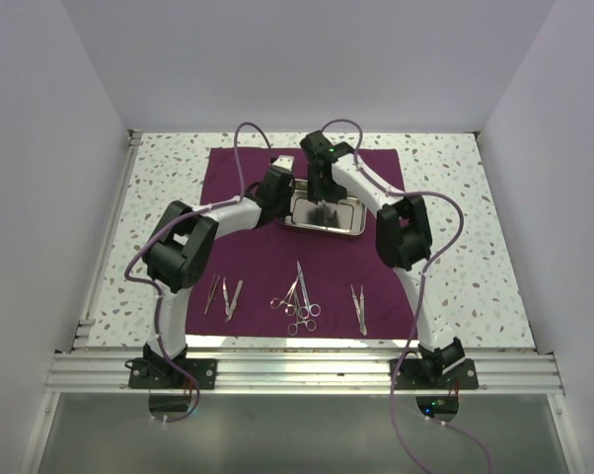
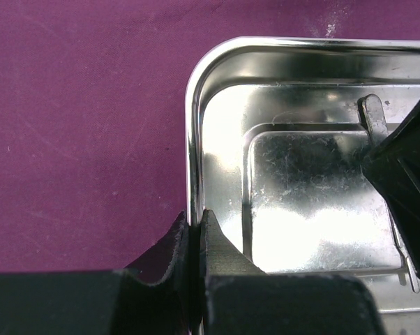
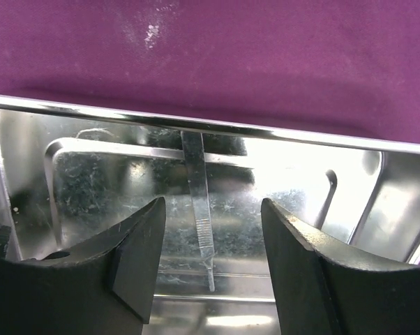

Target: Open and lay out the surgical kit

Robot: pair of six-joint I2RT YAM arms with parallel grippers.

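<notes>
The metal tray [image 1: 361, 234] lies on the purple cloth near the back. My left gripper is shut on the tray's left side rim [image 2: 191, 150]. Inside the tray is one thin metal instrument, seemingly a scalpel handle [image 3: 198, 188], lying with its flat end by the rim nearest the top of the right wrist view. Above it stands my right gripper, open, one finger to each side of the instrument with clear gaps. In the left wrist view a dark right finger hides the middle of the instrument [image 2: 375, 118].
Slim instruments [image 1: 226, 296] lie at the cloth's front left, scissors-like tools [image 1: 303, 301] at front centre, and two more tools [image 1: 361, 308] at front right. The purple cloth [image 1: 267, 262] is bare between them and the tray.
</notes>
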